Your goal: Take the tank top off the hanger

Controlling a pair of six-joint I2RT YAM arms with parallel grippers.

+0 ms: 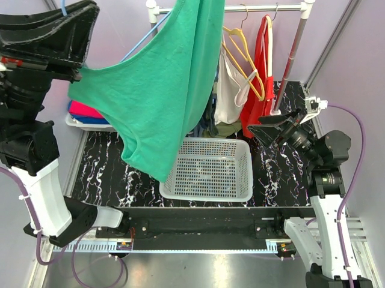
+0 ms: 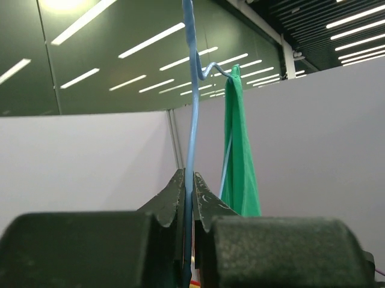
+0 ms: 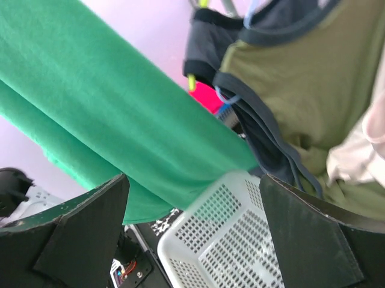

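A green tank top (image 1: 150, 96) hangs large and high across the top view, on a light blue hanger (image 2: 191, 114). My left gripper, raised at upper left in the top view, is shut on that hanger's thin blue wire. In the left wrist view the green cloth (image 2: 239, 144) dangles from the hanger further off. My right gripper (image 1: 271, 129) stands open beside the rack at the right, nothing between its fingers; in the right wrist view the green cloth (image 3: 108, 108) spreads ahead of it on the left.
A rail (image 1: 264, 8) holds other garments: a red top (image 1: 255, 108), a white one (image 1: 228, 96) and dark ones behind the green cloth. An empty white basket (image 1: 204, 192) sits on the black marble floor, with coloured folded cloth (image 1: 84, 110) at the back left.
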